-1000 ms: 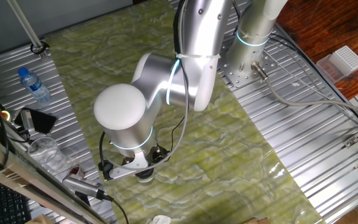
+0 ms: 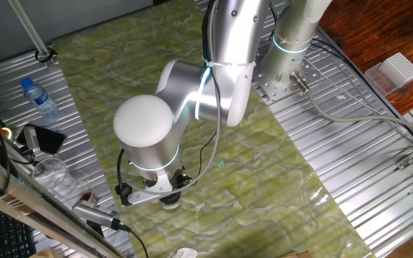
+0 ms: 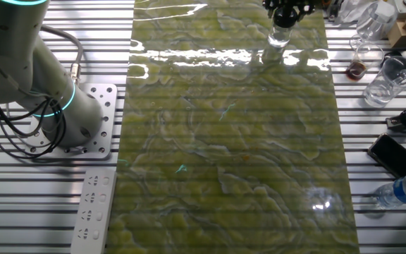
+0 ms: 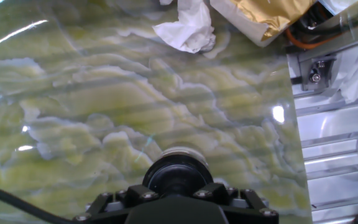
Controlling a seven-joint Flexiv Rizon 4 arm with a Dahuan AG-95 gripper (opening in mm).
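In the wrist view my gripper is shut on a round black-topped clear vessel [image 4: 180, 169], with a finger on either side of the dark part. From the opposite side, exterior view 2 shows the vessel's clear lower end [image 3: 280, 37] pointing down at the far end of the green marbled mat [image 3: 224, 141]. Whether its base touches the mat I cannot tell. The arm's wrist hides most of the gripper [image 2: 160, 190] in exterior view 1.
A crumpled white tissue [image 4: 190, 28] and a gold-and-white packet [image 4: 269, 15] lie near the mat's edge. Beside the mat are clear cups [image 3: 390, 81], a phone [image 3: 398, 156] and a water bottle [image 3: 402, 190]. A power strip [image 3: 94, 210] borders the other side; the mat's middle is clear.
Between about a second ago and now, the arm's wrist and gripper have shifted slightly to the right in exterior view 1, the vessel moving with them. Nothing else has visibly moved.
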